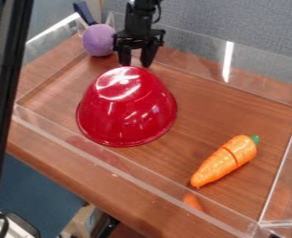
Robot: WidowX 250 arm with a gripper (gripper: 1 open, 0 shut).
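My black gripper (136,56) hangs at the top of the view, just behind a red upturned bowl (125,110) and to the right of a purple ball-like object (98,40). Its fingers are small and dark here, and they are open. An orange carrot (223,162) with a green top lies on the wooden floor at the lower right.
Clear low walls (290,167) surround the wooden surface (223,102). A grey wall stands behind. The middle right of the surface is free. A dark post runs down the left edge of the view.
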